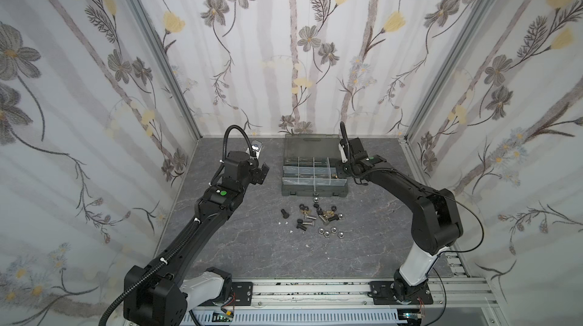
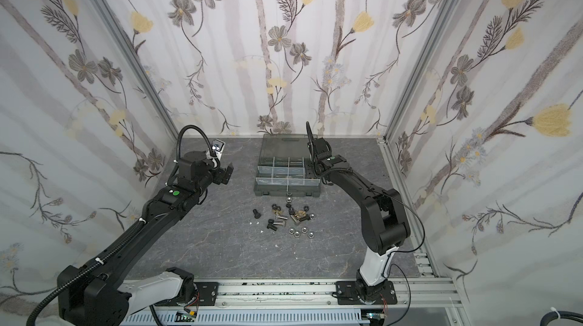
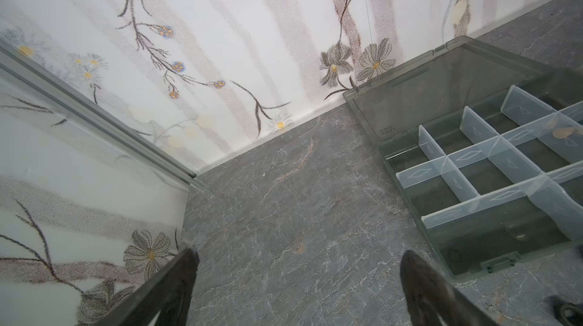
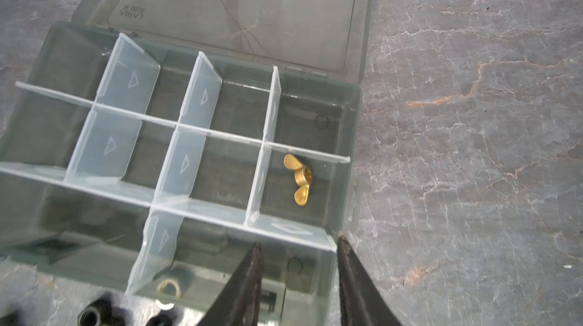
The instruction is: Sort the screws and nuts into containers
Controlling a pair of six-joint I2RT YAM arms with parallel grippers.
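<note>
An open grey organiser box [image 4: 230, 107] with clear dividers sits at the back centre. A gold wing nut [image 4: 301, 177] lies in a right-side middle compartment. My right gripper is above the box's right end, just toward the front from that nut, fingers part open with nothing seen between them. My left gripper hangs left of the box, open and empty. Loose black, silver and brass screws and nuts [image 1: 312, 219] lie in a pile in front of the box.
The lid [image 4: 243, 10] lies back against the rear wall [image 1: 243, 83]. Bare table shows left and right of the box and along the front.
</note>
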